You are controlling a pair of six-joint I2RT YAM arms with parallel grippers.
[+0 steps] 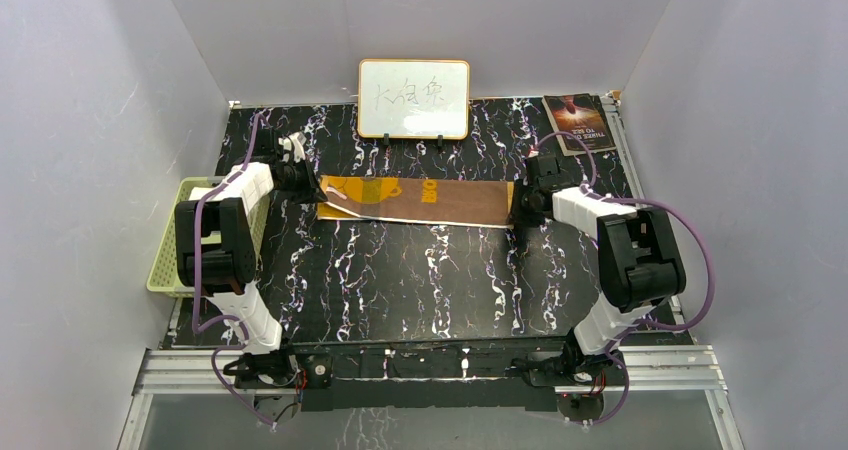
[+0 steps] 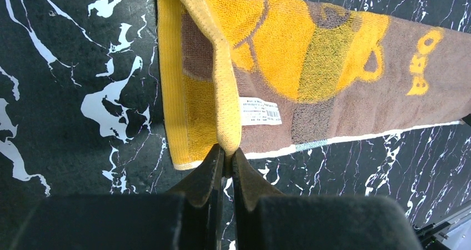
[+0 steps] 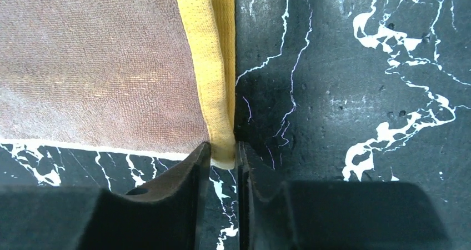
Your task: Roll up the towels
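Note:
A folded brown and yellow towel (image 1: 460, 200) lies lengthwise across the middle of the table. My left gripper is shut on the near corner of its upper layer at the left end, lifting that yellow edge into a raised fold above the lower layer. At the towel's right end, my right gripper has its fingers close on either side of the near yellow corner. The gap there is narrow, and whether they grip the cloth cannot be told. A white label (image 2: 259, 111) shows on the towel near the left end.
A green basket (image 1: 160, 260) with something white inside stands at the left, under my left arm. A whiteboard (image 1: 413, 98) stands at the back and a book (image 1: 580, 125) lies at the back right. Open table lies in front of the towel.

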